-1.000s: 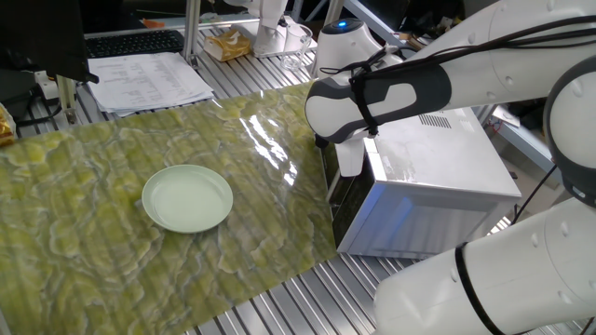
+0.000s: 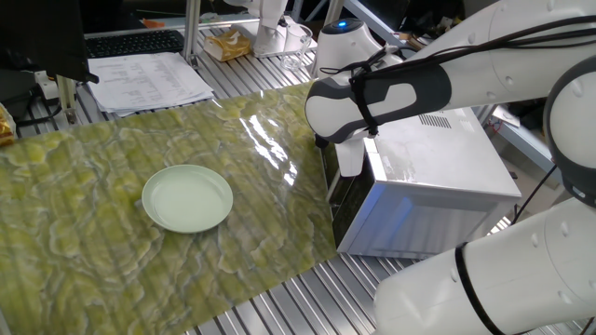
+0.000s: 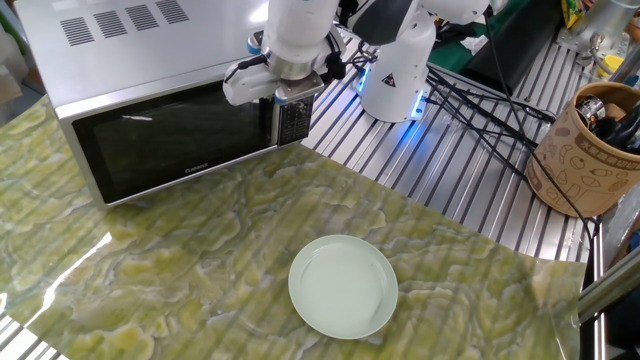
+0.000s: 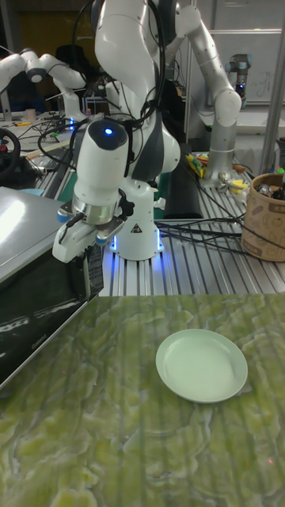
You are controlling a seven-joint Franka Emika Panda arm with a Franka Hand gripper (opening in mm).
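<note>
A silver microwave [image 3: 190, 130] with a dark glass door stands on the table, its door apparently closed. My gripper [image 3: 282, 98] is in front of the door at its handle side, by the upright handle [image 3: 277, 124]. From the side, the white hand [image 2: 350, 157] sits close against the microwave's front edge. Its fingers are mostly hidden, so I cannot tell how the fingers stand or whether they touch the handle. A pale green round plate [image 3: 343, 287] lies flat on the green marbled mat, apart from the microwave, and looks empty.
The green marbled mat [image 4: 101, 422] is clear around the plate. A brown patterned bucket [image 3: 590, 160] holding tools stands on the slatted metal table, with loose black cables near it. Papers [image 2: 149, 82] and a keyboard [image 2: 135, 43] lie beyond the mat.
</note>
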